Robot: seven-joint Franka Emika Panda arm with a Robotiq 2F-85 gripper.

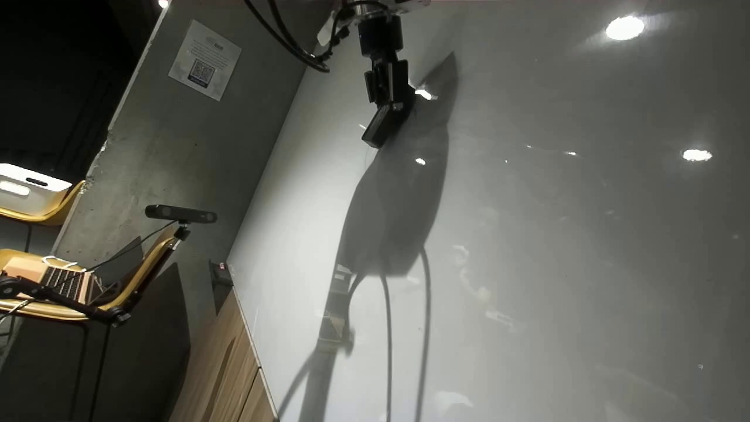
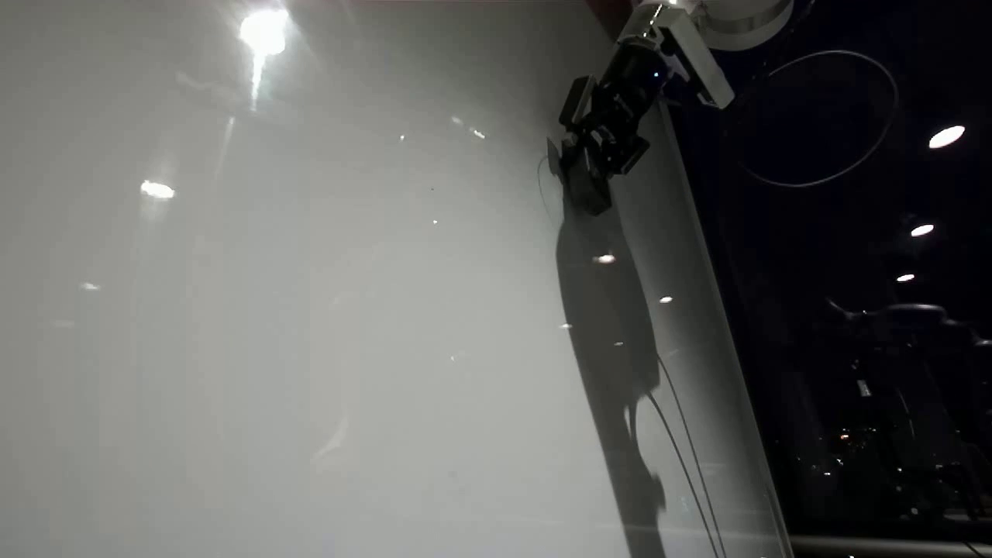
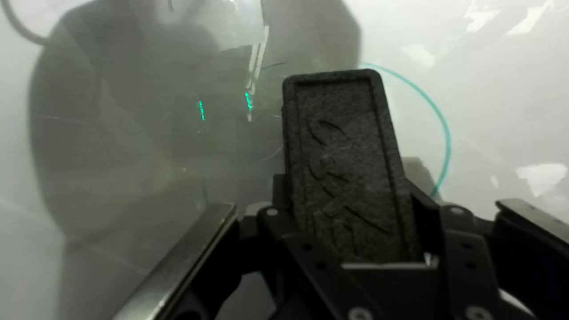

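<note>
A dark felt eraser block, with lines pressed into its face, is gripped between the black fingers of my gripper, which is shut on it. On the white glossy board, a teal curved line runs to the right of the eraser and partly passes behind it. In exterior view 1 the gripper is near the board's top, the eraser angled down-left. Exterior view 2 has the eraser close to the board, beside a faint thin curve. Contact with the board cannot be told.
The arm's shadow darkens the whiteboard, and lamp reflections dot it. Two bright green specks in the wrist view may be reflections. A concrete wall with a paper sign borders the board; a chair with a laptop stands farther left.
</note>
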